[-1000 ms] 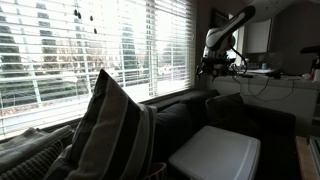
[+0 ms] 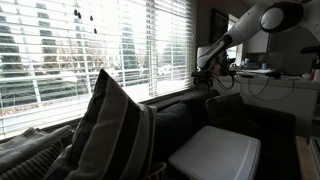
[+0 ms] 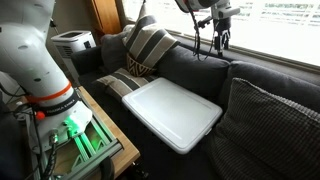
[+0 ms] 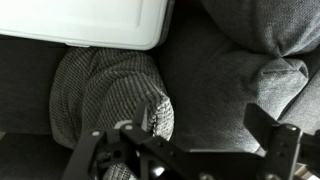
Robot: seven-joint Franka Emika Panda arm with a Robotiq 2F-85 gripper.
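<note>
My gripper is open in the wrist view, its fingers wide apart with nothing between them. Below it in that view are a textured dark grey pillow (image 4: 105, 85) and smooth sofa cushions. Exterior view 2 has the gripper (image 3: 222, 38) above the sofa's back, near the window. In exterior view 1 it appears small and dark (image 2: 208, 78) at the far end of the sofa. A white, flat, rounded-corner lid or tray (image 3: 172, 112) lies on the seat, apart from the gripper.
A striped pillow (image 3: 152, 45) leans on the sofa's back, and a large textured pillow (image 3: 265, 125) stands to the right. Window blinds (image 2: 75, 55) rise behind the sofa. A wooden table edge (image 3: 112, 135) borders the front. Dark seat shows around the white piece.
My arm and gripper have lowered a little toward the far end of the sofa in exterior view 1. The white piece and striped pillow stay in place.
</note>
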